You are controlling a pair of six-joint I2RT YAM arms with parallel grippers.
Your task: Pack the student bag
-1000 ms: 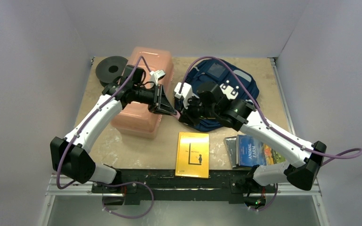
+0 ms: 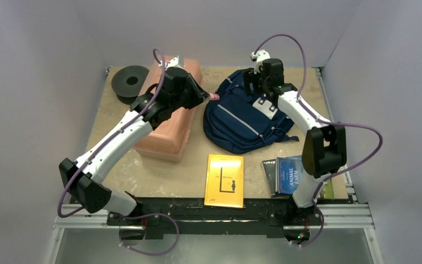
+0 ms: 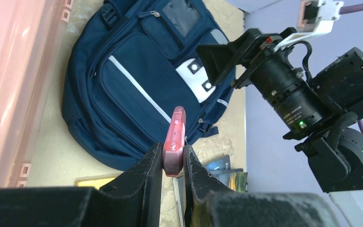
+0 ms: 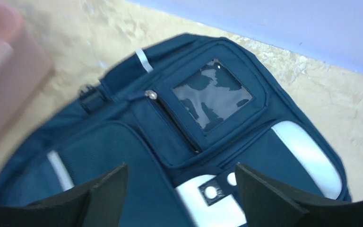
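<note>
My left gripper (image 2: 205, 96) is shut on a slim pink object (image 3: 174, 137), held above the left side of the navy bag (image 2: 236, 121). The right gripper (image 2: 251, 81) hangs over the bag's upper part, its fingers apart and empty in the right wrist view, facing the zipped small pocket with a clear window (image 4: 211, 94). That pocket's zip pull (image 4: 151, 94) sits at the pocket's upper left. The bag lies flat on the table.
A pink lidded bin (image 2: 162, 144) stands left, beside a black spool (image 2: 126, 80). A yellow book (image 2: 224, 181) lies at the front middle; books including Animal Farm (image 2: 290, 175) lie front right. Walls border the back and sides.
The right gripper has moved away from the pink object, up and to the right over the bag's top. The left gripper, still holding the object, has shifted up, toward the back.
</note>
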